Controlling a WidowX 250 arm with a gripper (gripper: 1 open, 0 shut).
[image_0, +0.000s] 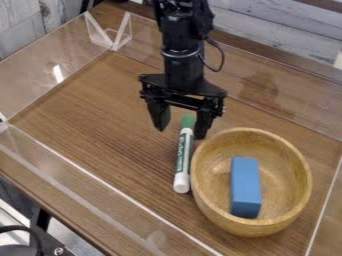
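The black arm hangs from the top centre, its gripper (181, 118) open over the wooden table, two dark fingers spread apart. Beneath the right finger lies a slim white marker with a green cap (183, 160), upright in the picture along the table, just left of a wooden bowl (282, 214). A blue block (245, 185) rests inside the bowl. Whether the fingers touch the marker's cap cannot be told.
The left half of the table (80, 120) is bare, as is the area at the upper right. A white object (110, 30) stands at the top left edge. A dark cable shows at the bottom left corner.
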